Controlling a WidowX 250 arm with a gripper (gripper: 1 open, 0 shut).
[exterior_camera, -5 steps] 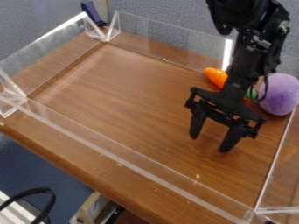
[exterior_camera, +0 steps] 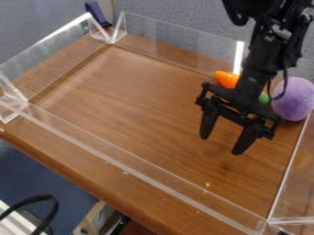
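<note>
My black gripper (exterior_camera: 229, 128) reaches down from the top right over the wooden board, its fingers spread apart and open, with nothing visible between them. Partly hidden behind it, at the back right, are an orange object (exterior_camera: 227, 79) that looks like a carrot, a small green object (exterior_camera: 263, 97) and a large purple object (exterior_camera: 295, 99).
Clear plastic walls (exterior_camera: 128, 174) line the edges of the wooden board (exterior_camera: 123, 101). The left and middle of the board are empty. A dark blue object (exterior_camera: 95, 13) is outside at the back left, and a black cable (exterior_camera: 47, 207) lies at the lower left.
My gripper has shifted slightly, its tips a little higher and to the right. The objects behind it look unmoved.
</note>
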